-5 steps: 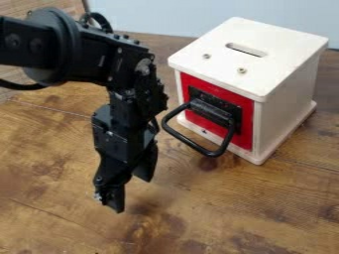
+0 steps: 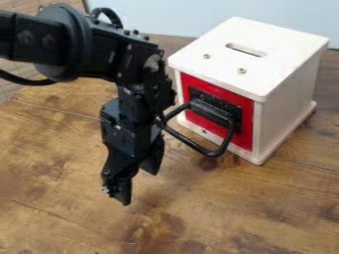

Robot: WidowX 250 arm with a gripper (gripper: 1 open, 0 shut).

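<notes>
A pale wooden box (image 2: 276, 79) with a slot on its top and a red front panel (image 2: 199, 91) stands at the right. On the panel is a black fixture with a looped handle (image 2: 203, 147) sticking out toward the lower left. My black gripper (image 2: 137, 177) hangs pointing down over the floor, left of and a little below the handle, apart from it. Its fingers are open, with nothing seen between them.
The brown wooden surface (image 2: 212, 218) is clear in the foreground and to the left below the arm. A pale wall runs along the back behind the box.
My gripper has moved slightly to the right and up in the view, nearer the handle. The box looks unchanged.
</notes>
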